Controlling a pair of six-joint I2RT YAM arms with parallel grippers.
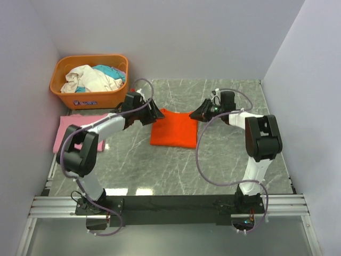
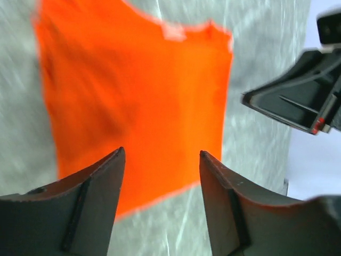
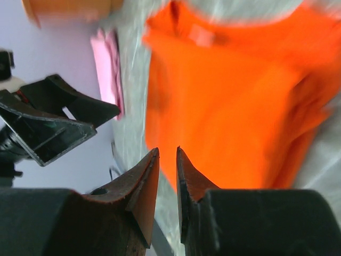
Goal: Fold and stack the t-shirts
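Observation:
The orange t-shirt (image 1: 175,130) lies folded into a rough rectangle at the middle of the table, its neck edge toward the back. My left gripper (image 1: 155,113) hovers by its back left corner; in the left wrist view the fingers (image 2: 109,181) stand wide apart with no cloth between them. At the back right corner is my right gripper (image 1: 197,116). Its fingertips (image 3: 184,160) show a narrow gap in the right wrist view, with no cloth visibly pinched. A folded pink t-shirt (image 1: 66,130) rests at the table's left side, partly behind the left arm.
An orange basket (image 1: 101,98) holding white and teal clothes stands at the back left, close to the left arm. Bare table (image 1: 176,173) lies in front of the orange shirt and on the right side.

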